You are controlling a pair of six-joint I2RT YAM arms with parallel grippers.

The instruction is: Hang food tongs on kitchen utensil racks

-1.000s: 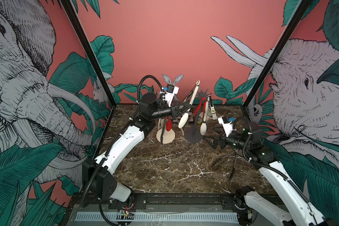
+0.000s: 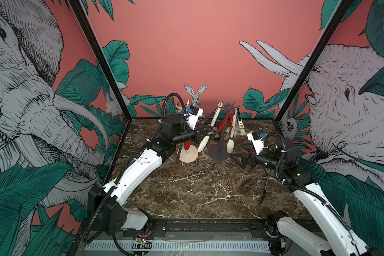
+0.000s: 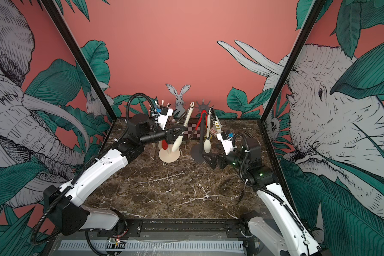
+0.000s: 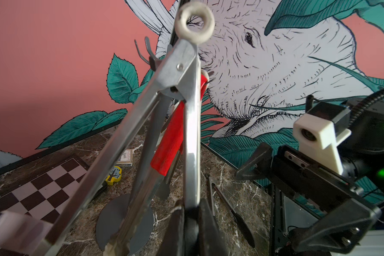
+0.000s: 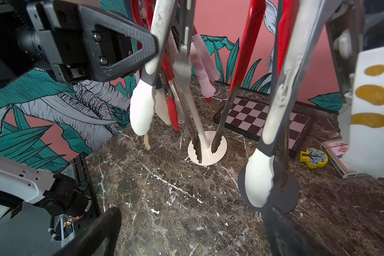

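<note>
My left gripper (image 2: 210, 129) is shut on one arm of silver tongs (image 4: 192, 128) with white tips (image 2: 203, 144) and a cream ring at the top. They hang tilted, ring up, between two racks. The dark rack (image 2: 219, 154), on a round grey base, carries red-handled tongs (image 2: 227, 118), white-tipped tongs (image 2: 230, 144) and white tongs with yellow spots (image 5: 371, 93). The cream rack (image 5: 218, 156), on a pale round base, holds several tongs, partly covered by my left arm. Right of the dark rack, my right gripper stands open and empty.
Dark tongs (image 4: 239, 217) lie on the marble table at the right. A checkered board (image 5: 249, 116), a small yellow toy (image 5: 313, 157) and a card box (image 5: 337, 155) sit behind the racks. The front middle of the table is clear.
My left gripper has come down and slightly left with the tongs, so their ring is lower and their white tips are nearer the cream rack. The right arm stays still.
</note>
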